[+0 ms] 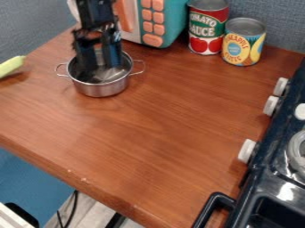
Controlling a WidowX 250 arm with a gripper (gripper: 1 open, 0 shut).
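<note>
The dark robot gripper (98,49) hangs over a steel pot (103,85) with two handles, at the upper left of the wooden table (167,134). Its lower part is blurred and reaches down into or just over the pot's mouth. I cannot tell whether its fingers are open or shut, or whether anything is between them.
A toy microwave (158,27) stands behind the pot, with a tomato sauce can (206,31) and a yellow can (243,46) to its right. A black stove (274,187) takes up the right edge. A pale green object (10,66) lies at far left. The table's middle is clear.
</note>
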